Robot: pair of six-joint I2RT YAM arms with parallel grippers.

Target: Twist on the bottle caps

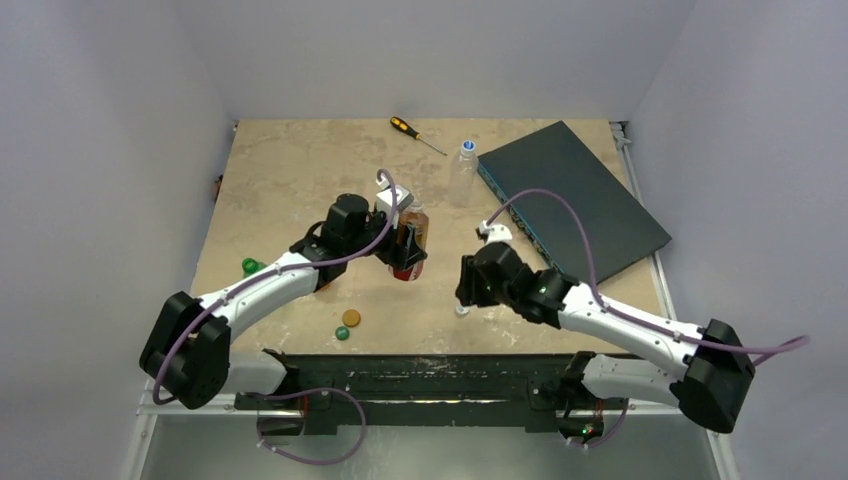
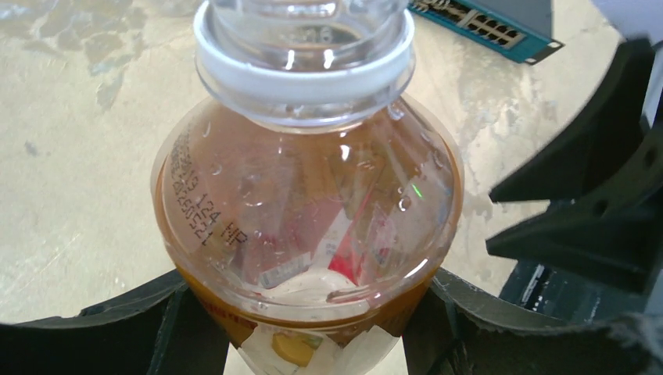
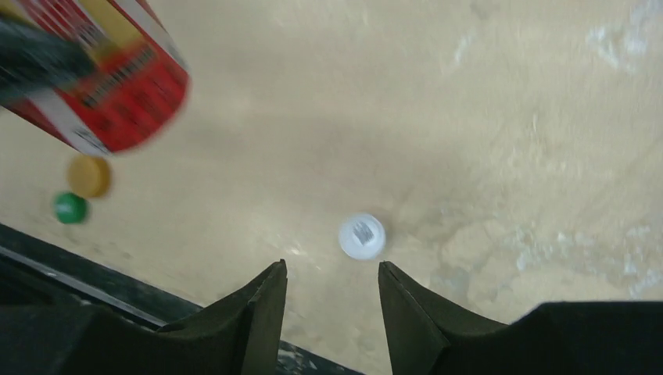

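The empty bottle with a brown-and-red label [image 1: 414, 228] is held upright off the table, with my left gripper [image 1: 411, 252] shut around it. In the left wrist view its clear bottle neck [image 2: 305, 47] shows bare above a white ring; the very top is cut off. A small white cap [image 3: 362, 237] lies on the table. Above that cap hovers my right gripper, its fingers parted and nothing between them. Near the front edge lie an orange cap [image 1: 351, 317] and a green cap [image 1: 342, 333].
A clear bottle with a blue cap [image 1: 463, 178] stands toward the back. Behind it lies a screwdriver [image 1: 403, 127]. The large dark flat box [image 1: 575, 195] fills the right side. A green object [image 1: 251, 266] shows beside the left arm. Front centre is mostly clear.
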